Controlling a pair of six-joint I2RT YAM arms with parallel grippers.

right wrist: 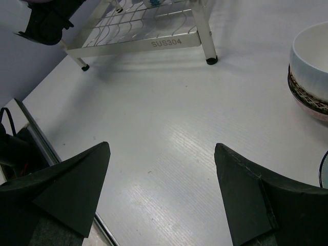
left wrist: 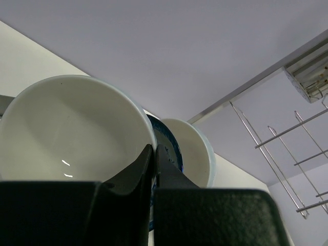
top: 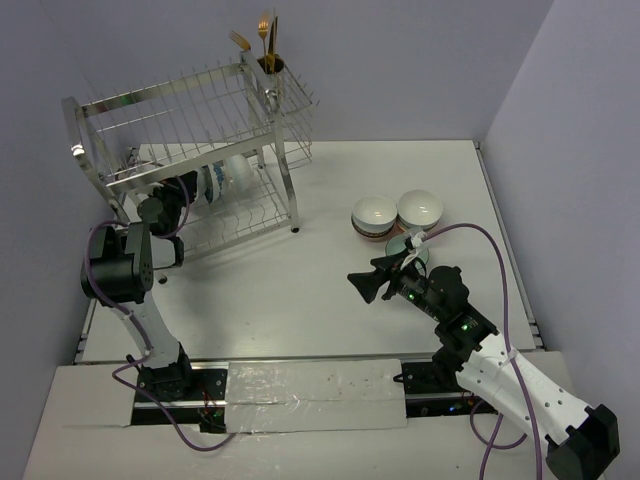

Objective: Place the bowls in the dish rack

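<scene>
In the left wrist view a white bowl point(left wrist: 72, 128) stands tilted on its side, its rim pinched where my left gripper is shut. Just beyond it are a blue-rimmed bowl point(left wrist: 173, 138) and another white bowl point(left wrist: 192, 151). From above, the left gripper point(top: 185, 188) reaches into the lower tier of the dish rack point(top: 230, 240), mostly hidden under the upper tier. My right gripper point(top: 372, 283) is open and empty over the table. Near it sit two white-topped bowl groups point(top: 375, 214), and a greenish bowl point(top: 393, 248) partly behind the gripper.
Gold cutlery point(top: 265, 35) stands in a holder at the rack's upper right corner. The rack's front leg point(top: 289, 200) rests on the table, and the table's middle point(top: 280, 300) is clear. Walls bound the left, back and right.
</scene>
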